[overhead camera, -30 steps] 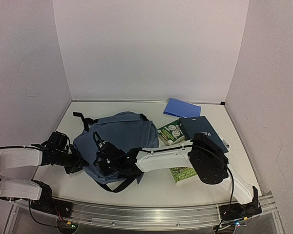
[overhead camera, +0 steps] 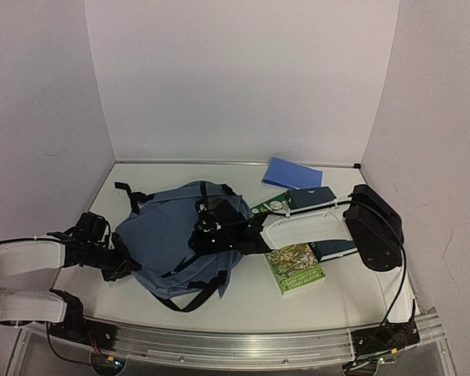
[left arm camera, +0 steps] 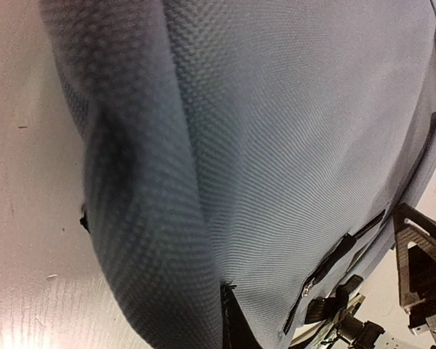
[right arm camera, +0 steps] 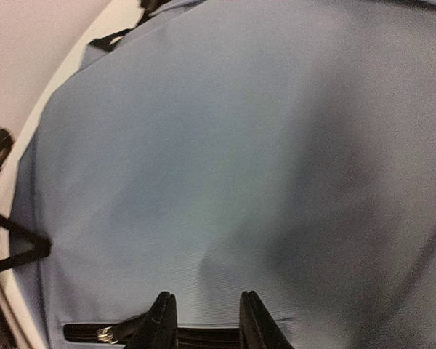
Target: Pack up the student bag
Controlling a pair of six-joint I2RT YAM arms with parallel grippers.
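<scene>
The blue-grey student bag [overhead camera: 160, 223] lies flat on the table with its black straps spread out. At its left edge, my left gripper [overhead camera: 125, 266] is shut on a fold of bag fabric; creases run out from its finger [right arm camera: 33, 251] in the right wrist view. My right gripper is over the bag, its two fingertips apart with no object between them. Behind those tips runs a dark zipper [right arm camera: 80, 333] with a metal pull. A green book [overhead camera: 270, 205], a dark book [overhead camera: 312, 197], a patterned book [overhead camera: 296, 268] and a blue folder [overhead camera: 292, 174] lie right of the bag.
My right arm [overhead camera: 305, 229] stretches across the books and partly hides them. White walls enclose the table at the back and sides. Bare tabletop [overhead camera: 243, 305] shows along the front, with a metal rail [overhead camera: 243, 337] beyond it.
My right gripper has moved rightward and away from the front edge over the bag, uncovering more of its front and the patterned book. The left gripper has stayed at the bag's left edge.
</scene>
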